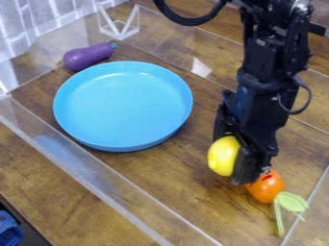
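My black gripper (pixel 241 154) reaches down on the right, shut on a yellow object (pixel 224 156) that hangs between its fingers. Just right of and below it lies an orange round toy (pixel 266 187) with pale green leaves (pixel 291 202), like a carrot or tomato. The arm hides part of the yellow object.
A large blue plate (pixel 122 107) fills the middle left. A purple eggplant (pixel 90 57) lies at the upper left, near a clear plastic piece (pixel 117 21). Bare wooden table surrounds the gripper, with a clear plastic wall along the lower left.
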